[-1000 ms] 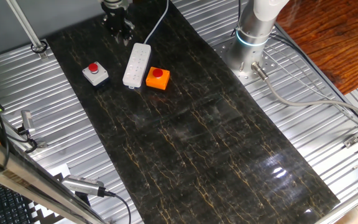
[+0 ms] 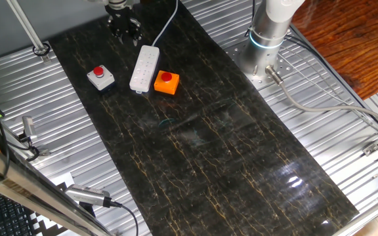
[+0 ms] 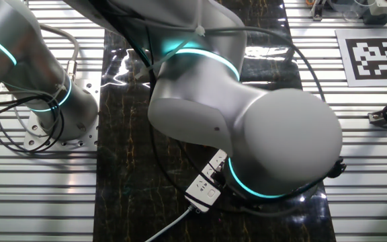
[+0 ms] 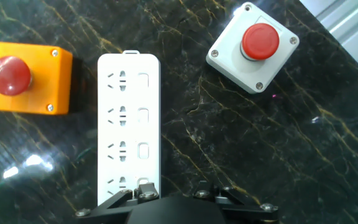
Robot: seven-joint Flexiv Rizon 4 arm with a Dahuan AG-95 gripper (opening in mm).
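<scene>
A white power strip (image 4: 129,118) lies on the dark marbled tabletop, its lower end partly covered by my gripper in the wrist view. The two fingertips stand apart, so the gripper is open, with nothing held between them. On one side of the strip sits an orange box with a red button (image 2: 167,82); a white box with a red button (image 2: 100,77) sits on the other. From exterior view 1, the gripper (image 2: 129,40) appears over the table near the strip's cable end. The arm hides both button boxes in exterior view 2.
The strip's white cable (image 2: 166,27) runs off the table's far edge. Most of the dark tabletop (image 2: 202,164) is bare. Ribbed metal panels (image 2: 64,124) flank it, with a keyboard (image 2: 8,213) at the lower left. The arm's base (image 2: 261,59) stands on the right.
The gripper has shifted slightly at the top of exterior view 1, and its fingers look farther apart than a second ago. The strip and both button boxes have stayed put.
</scene>
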